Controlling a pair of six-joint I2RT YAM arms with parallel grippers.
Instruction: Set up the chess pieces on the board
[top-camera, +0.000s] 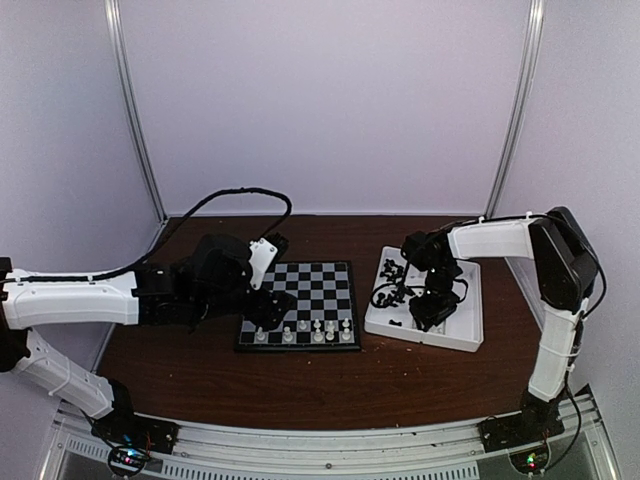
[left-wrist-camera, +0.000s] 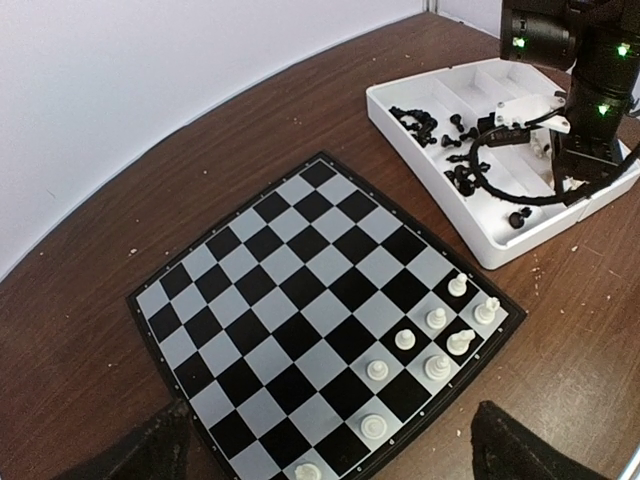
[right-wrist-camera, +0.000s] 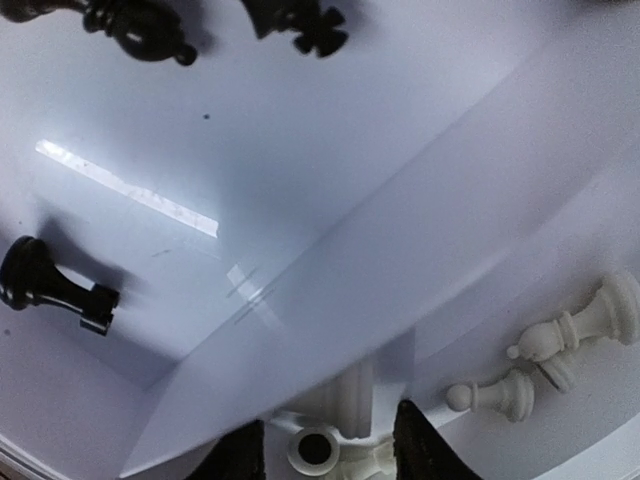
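Note:
White chess pieces stand upright along the near side of the checkered board (top-camera: 325, 283); among them are a white knight (left-wrist-camera: 460, 342) and a white rook (left-wrist-camera: 487, 310). Above the board's left part hangs my left gripper, its fingers wide apart and empty. My right gripper is down inside the white tray (top-camera: 475, 300), partly open. Between or just beyond its fingertips lie a white piece with a hollow base (right-wrist-camera: 313, 452) and another white piece (right-wrist-camera: 365, 463); contact cannot be made out.
A divider (right-wrist-camera: 400, 250) splits the tray. Black pieces, including a black rook (right-wrist-camera: 58, 287), lie on one side; a white pawn (right-wrist-camera: 492, 396) and a white bishop (right-wrist-camera: 580, 325) lie on the other. The brown table (top-camera: 250, 390) is clear in front.

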